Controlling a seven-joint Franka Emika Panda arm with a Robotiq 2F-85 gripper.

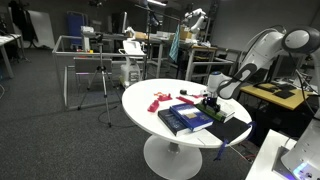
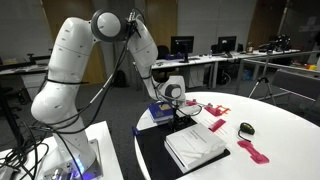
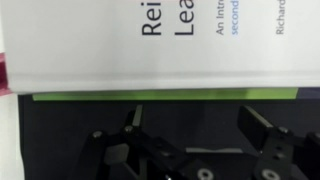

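In the wrist view my gripper is open, its two black fingers spread along the lower edge with nothing between them. Just ahead of the fingertips lies a white book (image 3: 150,45) with the printed words "Rei", "Lea" and "Richard" partly showing. A green strip (image 3: 150,95) runs along the book's near edge, above a dark surface (image 3: 60,130). Exterior view 2 has the gripper (image 2: 185,122) low behind a white book (image 2: 195,147), which rests on a black mat. Whether the fingers touch anything there is hard to tell.
Blue boxes or books (image 1: 185,118) stand on the round white table (image 1: 140,100), left of the gripper. Red items (image 1: 153,105) lie to the right of it, and a dark green object (image 2: 246,131) sits on the same side. The table's far right part is clear in exterior view 2.
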